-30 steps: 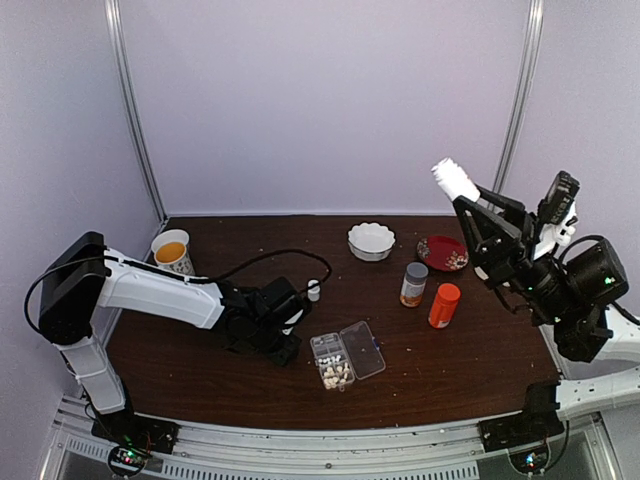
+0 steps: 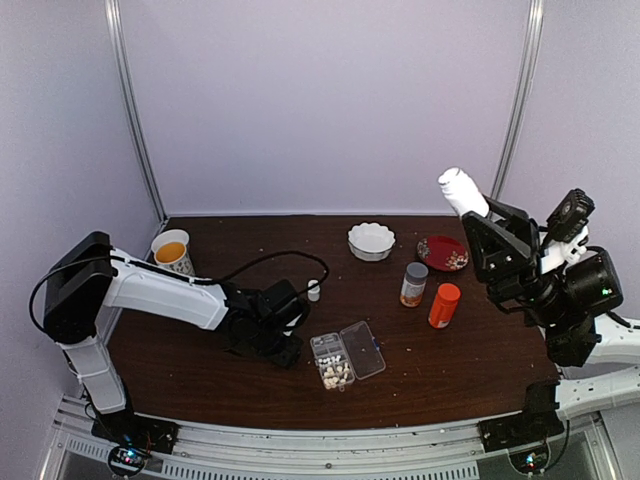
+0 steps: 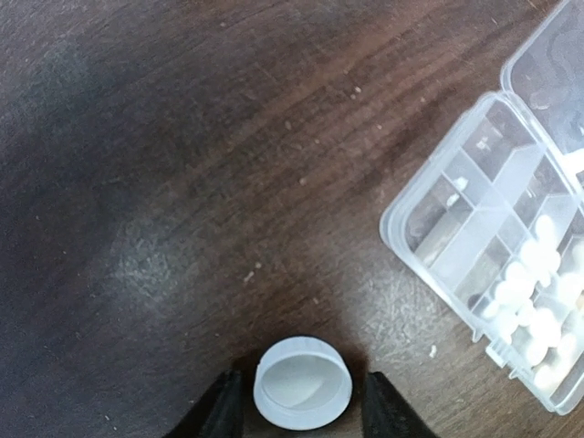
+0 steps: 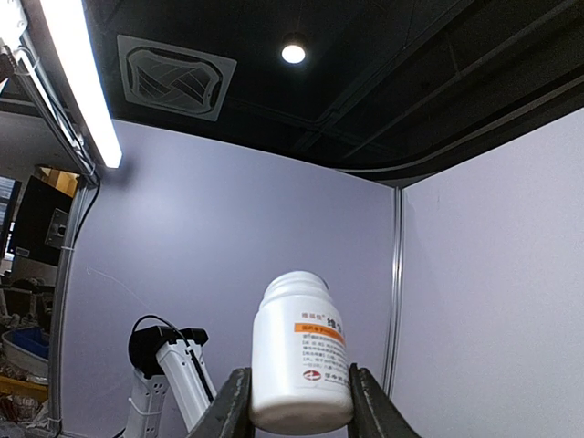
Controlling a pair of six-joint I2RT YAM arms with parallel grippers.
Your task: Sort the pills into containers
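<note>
In the right wrist view a white pill bottle [image 4: 299, 356] with an orange label band is clamped by my right gripper. From the top view, this bottle is up in the air at the right, tilted with its neck to the upper left. My left gripper is low over the table, its fingers parted around a white cap [image 3: 297, 381] lying hollow side up, with a thin gap at either side. Right of it is the clear pill organizer [image 3: 461, 205], lid open; white pills [image 3: 538, 315] fill some compartments, while others look empty or nearly so.
Behind the left gripper stands a small white bottle [image 2: 314, 291]. Farther right are a grey-capped bottle [image 2: 413, 285], an orange bottle [image 2: 444, 306], a white bowl [image 2: 371, 242] and a red plate [image 2: 442, 253]. A paper cup [image 2: 173, 253] occupies the back left. The front right table is clear.
The right gripper and its bottle swung slightly toward the front. The left arm and the organizer look nearly unchanged.
</note>
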